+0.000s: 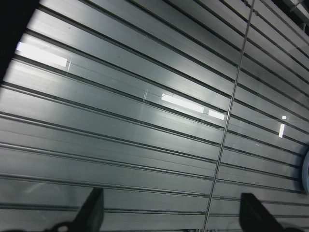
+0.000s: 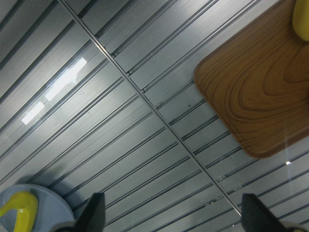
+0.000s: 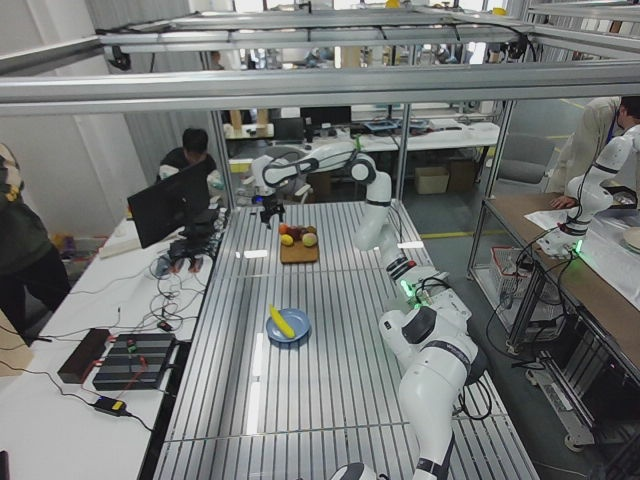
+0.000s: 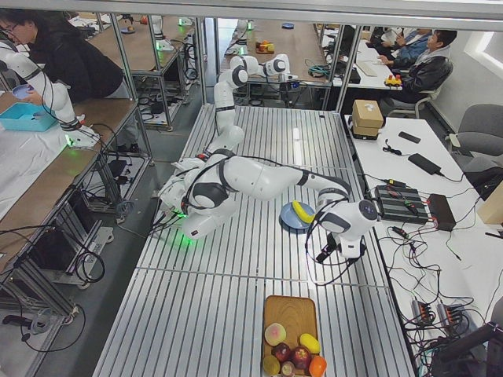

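Note:
A yellow banana point(image 3: 281, 322) lies on a blue plate point(image 3: 300, 334) in the middle of the slatted table. Beyond it, a wooden tray point(image 4: 290, 310) holds several fruits. One gripper point(image 3: 269, 210) is raised beside and above the tray in the camera left view; the other point(image 4: 328, 253) is seen at the far end of the table, away from the plate, in the camera right view. The right wrist view looks down on bare table between plate and tray, with nothing visible between the blurred fingertips. The left wrist view shows bare table and the plate's edge. Both sets of fingertips stand apart.
The slatted metal table point(image 4: 196, 322) is largely clear around plate and tray. A white side desk point(image 3: 70, 420) with cables, monitor and electronics runs alongside. A neighbouring bench point(image 3: 530, 210) with another arm is across the aisle. Metal frame posts edge the table.

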